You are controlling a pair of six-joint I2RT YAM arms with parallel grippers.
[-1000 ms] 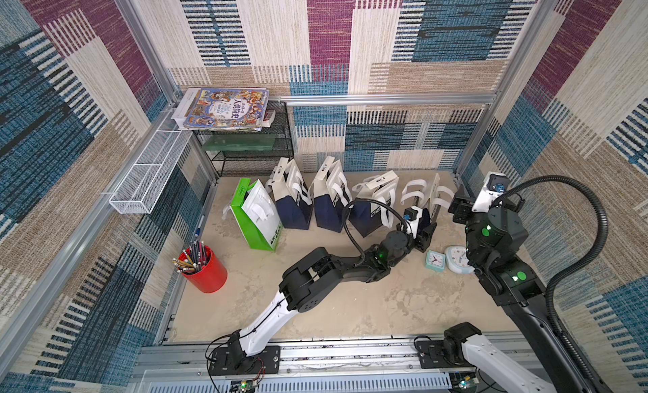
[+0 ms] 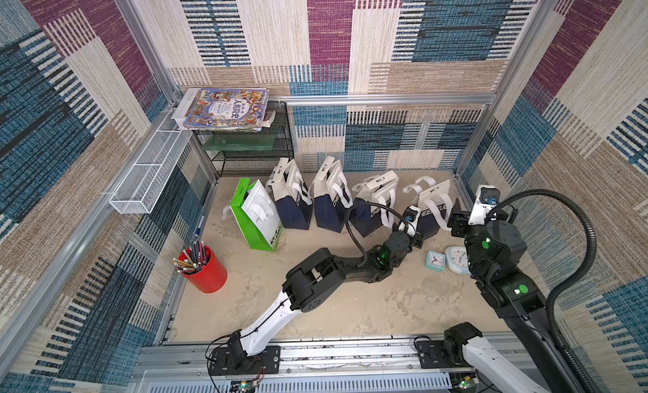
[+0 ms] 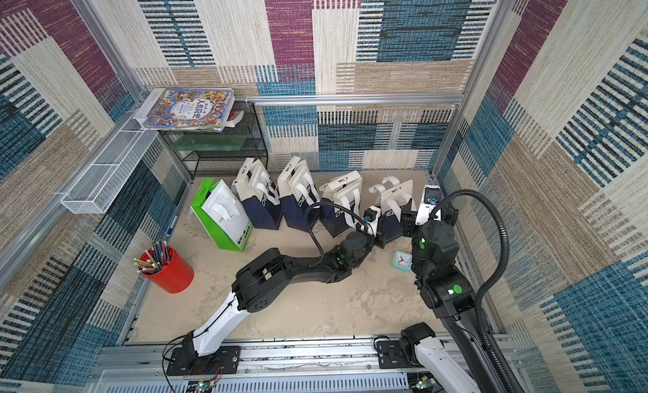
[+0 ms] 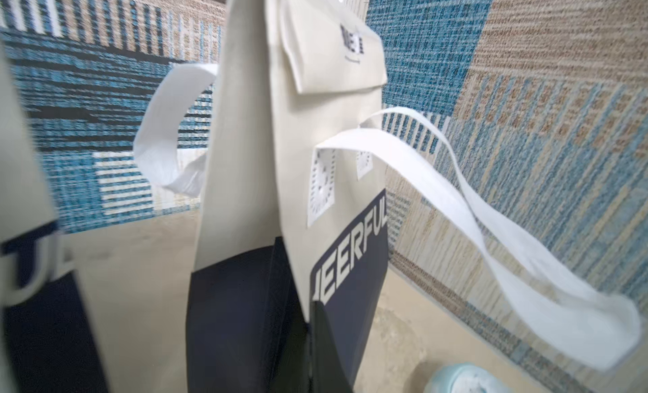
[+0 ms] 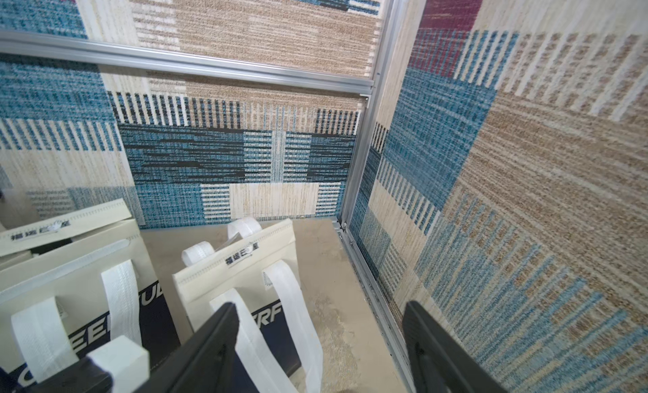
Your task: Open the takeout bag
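The rightmost takeout bag, cream over navy, stands upright at the back right. Its top flap is folded down in the left wrist view, and two white handles stick out. My left gripper is shut low against the bag's near vertical edge; whether any paper is pinched there is hidden. In the right wrist view my right gripper is open, its fingers far apart with nothing gripped. It hovers to the front right of this bag.
A similar bag stands to its left, then two more and a green-white bag. A teal clock and a white clock lie in front. Red pen cup is left; the front table is clear.
The rightmost bag has swung round so its printed front faces more forward. My left gripper has drawn slightly left and back. The right gripper has shifted a little left and downward.
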